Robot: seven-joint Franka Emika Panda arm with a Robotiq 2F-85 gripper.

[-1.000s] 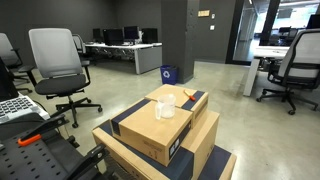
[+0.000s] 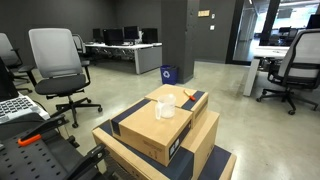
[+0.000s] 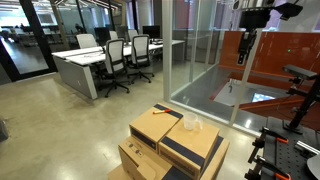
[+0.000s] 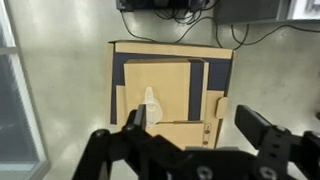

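A clear, whitish object (image 2: 167,107), perhaps a cup or a small bag, rests on the top cardboard box (image 2: 150,128). The exterior view from the other side shows the same clear object (image 3: 191,122) on that box. Seen from above, the clear object (image 4: 151,106) lies left of the middle of the boxes. My gripper is open, its dark fingers (image 4: 255,128) spread wide with nothing held between them. High above the boxes at the upper right, the gripper (image 3: 241,58) hangs well apart from them.
A small orange item (image 2: 190,94) lies on the farther box (image 2: 200,100). Larger boxes form the base below. Cables (image 4: 180,36) run along the floor by the robot's stand. An office chair (image 2: 58,65), a blue bin (image 2: 169,74) and open floor surround the stack.
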